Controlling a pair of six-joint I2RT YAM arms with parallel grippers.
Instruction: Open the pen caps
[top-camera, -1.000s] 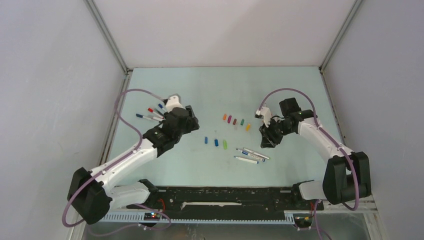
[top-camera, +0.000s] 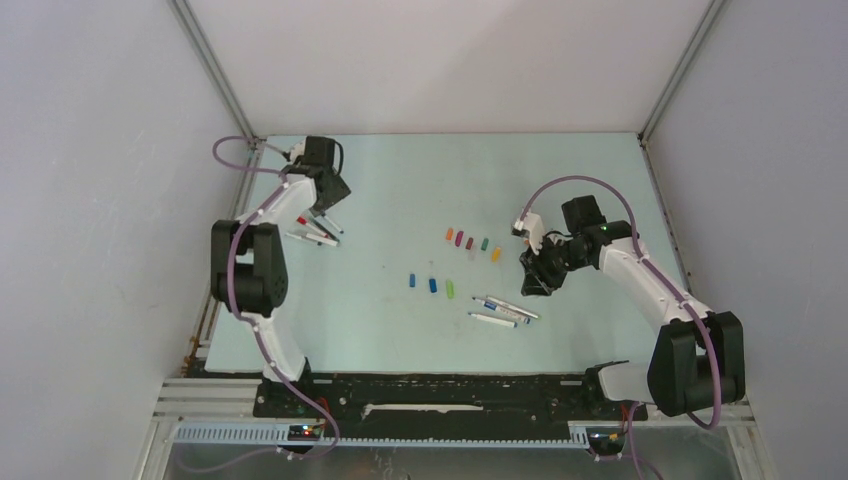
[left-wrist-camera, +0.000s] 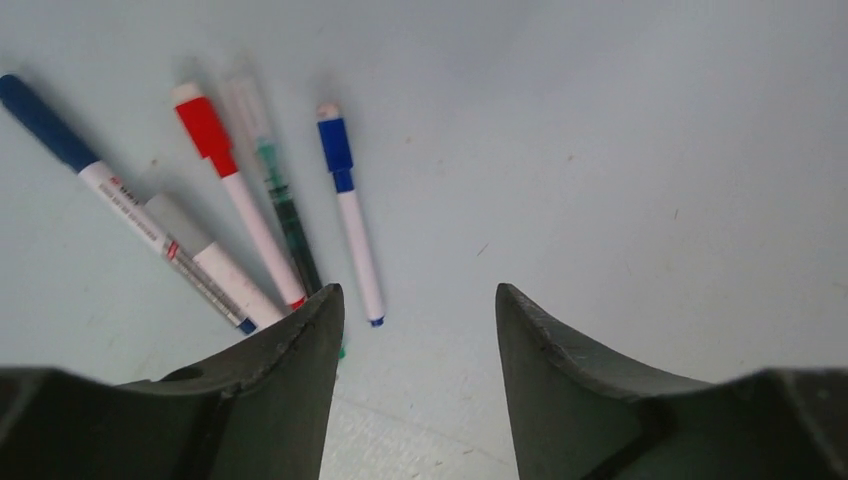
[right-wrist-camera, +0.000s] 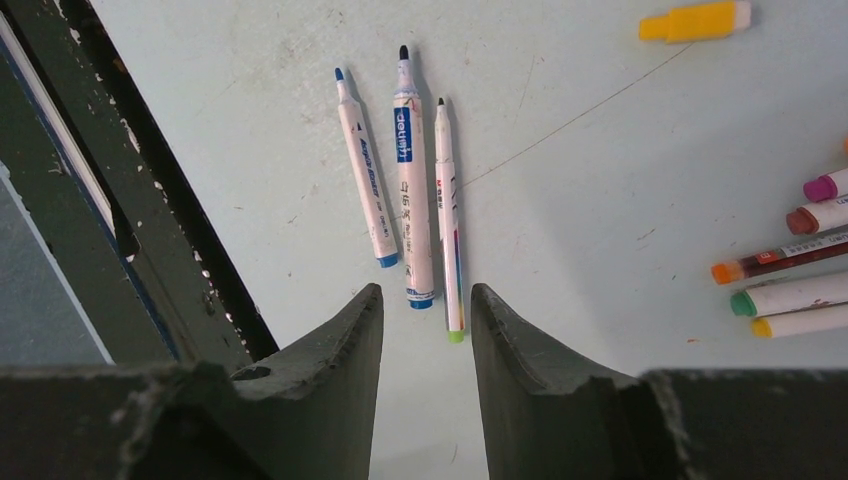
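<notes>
Several capped pens lie at the table's left: a blue-capped pen (left-wrist-camera: 357, 233), a pen with a clear cap and green end (left-wrist-camera: 284, 212), a red-capped pen (left-wrist-camera: 238, 186), a white-capped pen (left-wrist-camera: 225, 269) and a dark blue-capped marker (left-wrist-camera: 118, 197). My left gripper hangs over them, open, with nothing between its fingers, the blue-capped pen just left of the gap. Three uncapped pens (right-wrist-camera: 412, 180) lie side by side below my right gripper. It stands partly open and empty, the green-ended uncapped pen (right-wrist-camera: 450, 230) under its fingertips.
Loose caps lie mid-table: two blue (top-camera: 433, 285), two green, an orange, a pink, a dark red, and a yellow cap (right-wrist-camera: 695, 22). More pens (right-wrist-camera: 790, 257) lie right of the yellow cap in the right wrist view. The table's far middle is clear.
My left arm has swung from the mid-left of the table to the far left, now over the capped pens' far end. My right arm has barely moved; the caps and uncapped pens lie unchanged.
</notes>
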